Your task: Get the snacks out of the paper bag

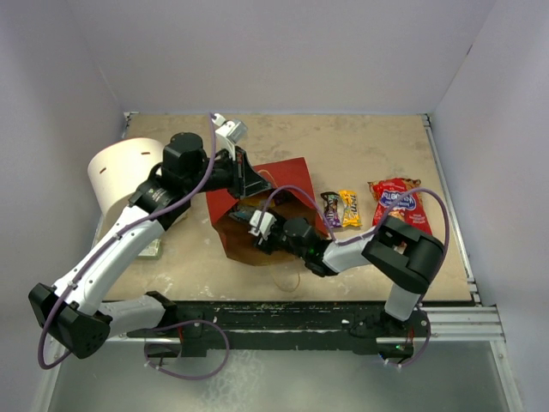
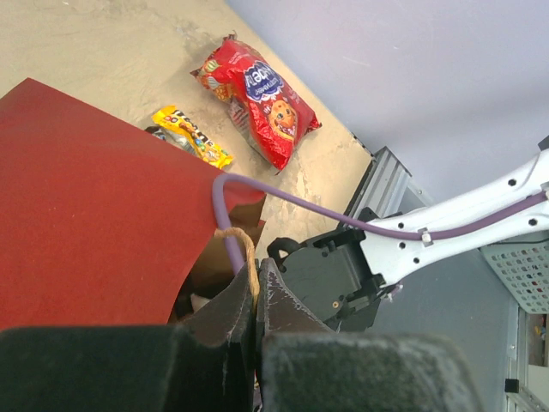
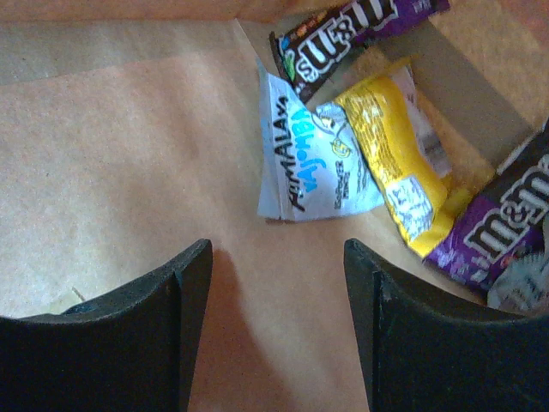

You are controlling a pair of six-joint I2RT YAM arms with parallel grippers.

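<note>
The red paper bag [image 1: 290,172] lies tipped over mid-table, its brown mouth toward the front. A tan cord handle [image 2: 249,249] runs between the closed fingertips of my left gripper, at the bag's upper edge. My right gripper is open inside the bag, with only brown paper between its fingers. Just beyond its fingertips are a pale blue Himalaya packet [image 3: 316,163] and a yellow packet [image 3: 399,154]. A dark packet [image 3: 352,36] lies behind them, and a purple m&m's packet [image 3: 506,215] to the right. From above, the right fingertips are hidden.
Right of the bag, a purple packet [image 1: 332,209], a yellow packet [image 1: 350,209] and a large red snack bag [image 1: 401,204] lie on the table. A white cylinder [image 1: 120,176] stands at left. The table's back is clear.
</note>
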